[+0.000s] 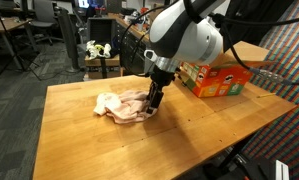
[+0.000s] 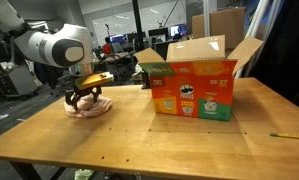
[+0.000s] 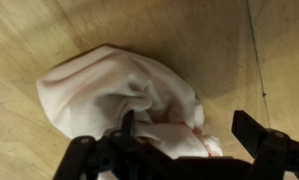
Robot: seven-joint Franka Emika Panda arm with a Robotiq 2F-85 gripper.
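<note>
A crumpled pale pink cloth (image 1: pixel 119 106) lies on the wooden table (image 1: pixel 79 140). In the wrist view the cloth (image 3: pixel 119 85) fills the left and lower middle. My gripper (image 1: pixel 152 105) is low at the cloth's right end, pointing down. One dark finger (image 3: pixel 127 125) is over the cloth, while the other finger (image 3: pixel 247 130) is above bare wood to the right. The fingers stand open, with a fold of cloth near the left finger. Exterior view 2 shows the gripper (image 2: pixel 72 99) down over the cloth (image 2: pixel 91 104), with one finger reaching into it.
An open cardboard box (image 2: pixel 194 88) with red and green sides stands on the table, right of the arm in both exterior views. A pencil-like stick (image 2: pixel 289 136) lies near the right edge. The front and left of the table are clear.
</note>
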